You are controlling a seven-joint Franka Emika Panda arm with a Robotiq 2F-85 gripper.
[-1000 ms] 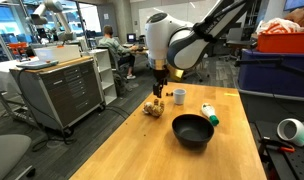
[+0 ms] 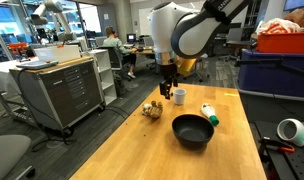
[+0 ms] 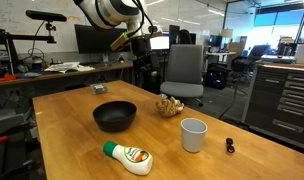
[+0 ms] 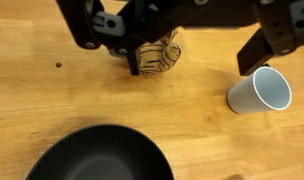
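Note:
My gripper is open above the table, with its dark fingers [image 4: 252,52] spread wide and no object held. Below the left finger, partly covered by it in the wrist view, lies a brown-and-black striped toy [image 4: 162,53]. To the right, a white cup [image 4: 260,92] stands upright, close to the other finger. A black bowl [image 4: 97,160] is cut off by the bottom of the wrist view; exterior view 2 shows it whole. Nearer that camera, a white bottle with a green cap [image 3: 128,157] lies on its side.
A small dark object [image 3: 230,145] sits on the wooden table beyond the cup. Bare tabletop [image 2: 122,150] stretches left of the bowl. A grey office chair [image 3: 185,72] stands behind the table.
In exterior view 1 the arm has swung right, from above the striped toy towards the cup. The toy, bowl, bottle and cup look unmoved.

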